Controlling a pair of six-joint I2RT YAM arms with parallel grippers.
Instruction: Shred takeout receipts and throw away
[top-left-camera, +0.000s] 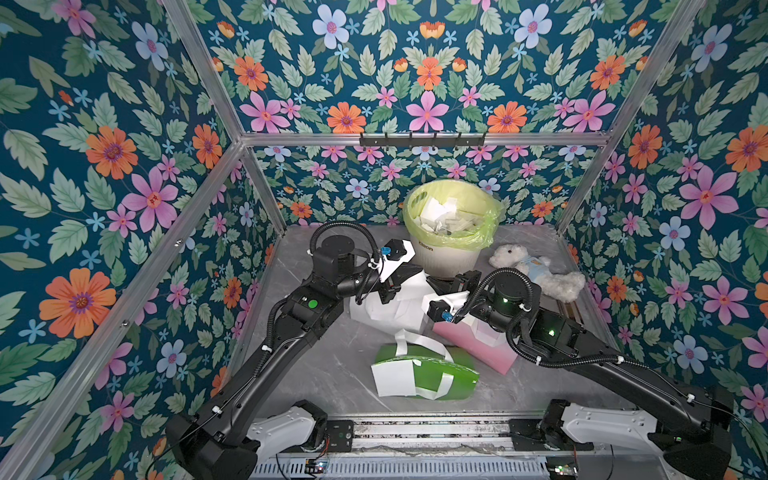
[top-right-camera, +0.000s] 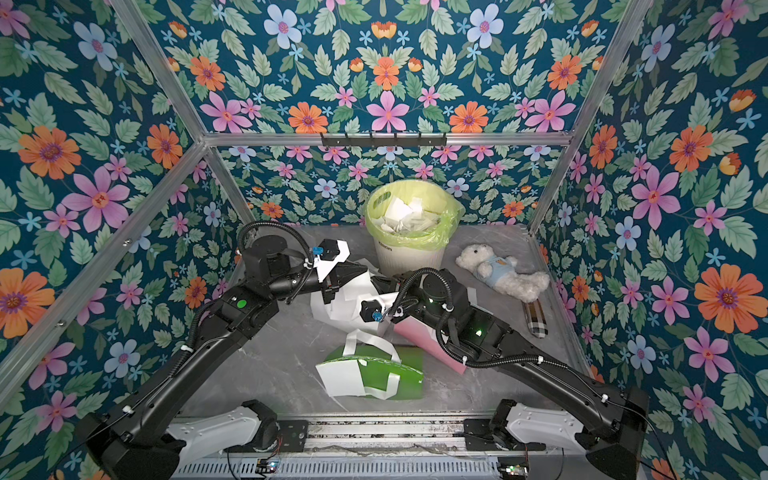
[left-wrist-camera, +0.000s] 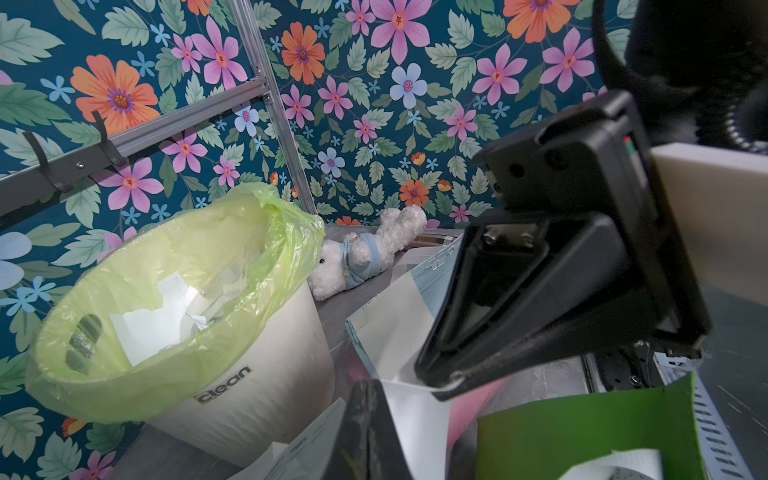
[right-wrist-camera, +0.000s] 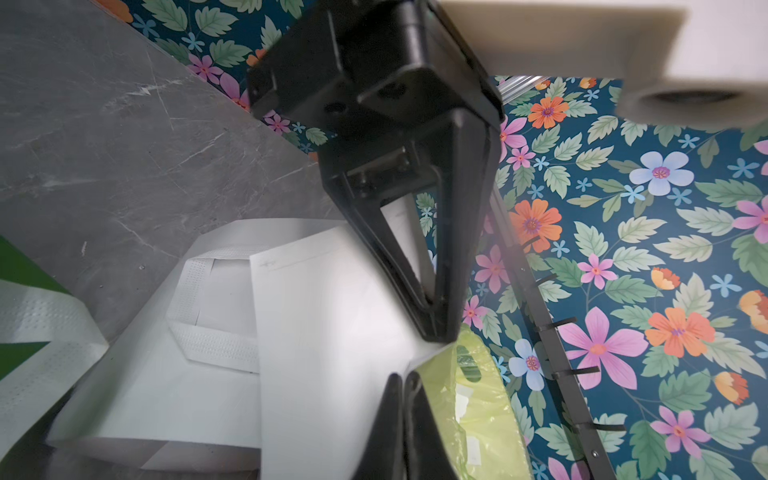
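My left gripper and right gripper face each other over the white bag, both shut on a white paper sheet (right-wrist-camera: 320, 336) that runs between their fingertips. In the top views their heads nearly meet just in front of the bin (top-left-camera: 440, 260). The bin has a yellow-green liner (top-right-camera: 376, 216) and holds torn white paper scraps (left-wrist-camera: 160, 320).
A green bag (top-left-camera: 432, 368) lies at the front, with a pink bag (top-left-camera: 496, 348) to its right and a white bag (right-wrist-camera: 144, 400) behind. A plush bear (top-right-camera: 512, 276) lies right of the bin. The left tabletop is mostly clear.
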